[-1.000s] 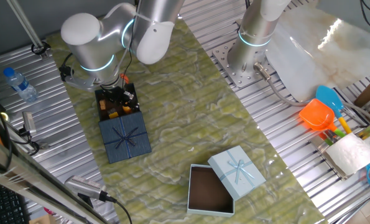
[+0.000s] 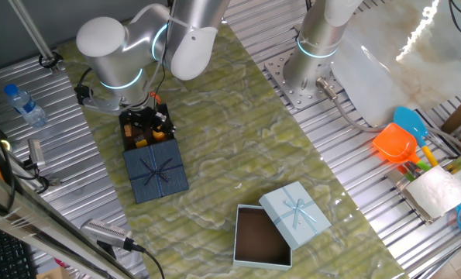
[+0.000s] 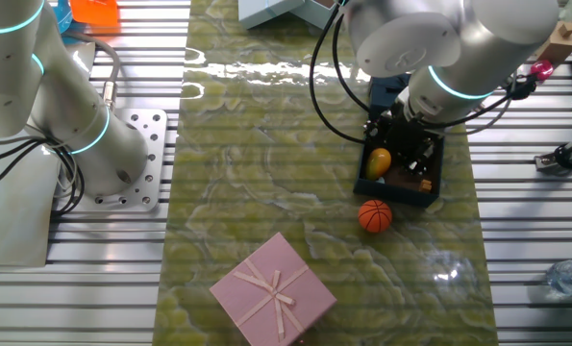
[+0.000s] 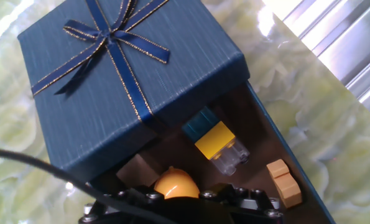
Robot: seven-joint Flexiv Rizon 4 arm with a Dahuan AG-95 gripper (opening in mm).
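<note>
My gripper hangs low over the uncovered end of a dark blue gift box. Its blue lid, tied with a ribbon bow, sits shifted across the box and covers the other part. Inside the opening, the wrist view shows a rounded orange-yellow fruit right by the dark fingers at the bottom edge. A yellow, teal and clear block piece and a small tan wooden piece lie on the box floor. The fingertips are mostly hidden, so whether they grip anything is unclear.
A small basketball rests on the green mat just outside the box. A pink gift box stands farther off. The light blue box is partly uncovered, its lid leaning over one side. The mat's middle is clear.
The arm and gripper stay almost in place over the blue box, with at most a very slight shift. The boxes and lids have not moved.
</note>
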